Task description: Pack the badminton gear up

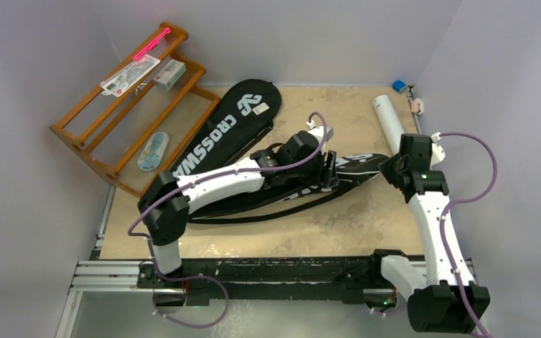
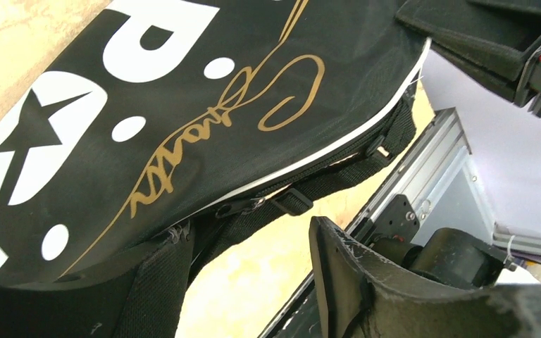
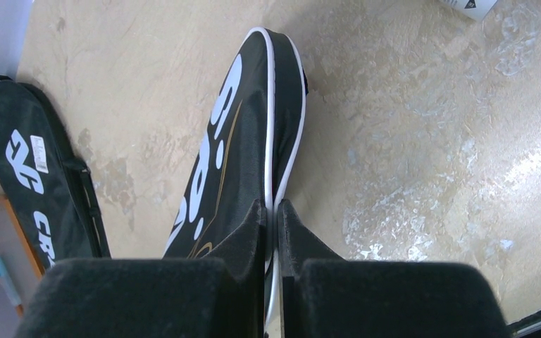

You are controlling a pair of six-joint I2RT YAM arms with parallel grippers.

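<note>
A black badminton bag (image 1: 356, 165) with white lettering lies across the middle of the table, its strap along the front side. In the right wrist view, my right gripper is shut on the white-piped edge of this bag (image 3: 232, 141). My left gripper is open over the bag's near side in the left wrist view, where a zipper pull (image 2: 236, 208) and strap buckle (image 2: 292, 201) show between and above its fingers. A second Crossway bag (image 1: 225, 120) lies behind, partly hidden by my left arm.
A wooden rack (image 1: 123, 141) with small packages stands at the back left. A white cylindrical tube (image 1: 386, 116) lies at the back right, a small blue object (image 1: 399, 86) beside it. The table (image 1: 324, 232) is bare at the front right.
</note>
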